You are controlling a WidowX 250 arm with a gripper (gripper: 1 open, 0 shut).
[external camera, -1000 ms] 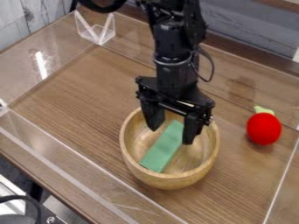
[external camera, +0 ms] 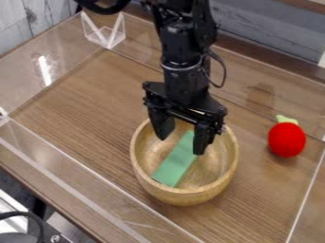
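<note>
A black robot arm comes down from the top centre, and its open gripper is over a tan oval bowl. One finger is at the bowl's upper left, the other at its upper right. A green rectangular block lies flat inside the bowl, below and between the fingers, and I see nothing held.
A red tomato-like object with a pale green top lies to the right of the bowl. A clear plastic container stands at the back left. The wooden table is clear at left. A black cable lies at the lower left.
The gripper has shifted slightly to the left and up over the bowl. The bowl, green block and red object look unchanged.
</note>
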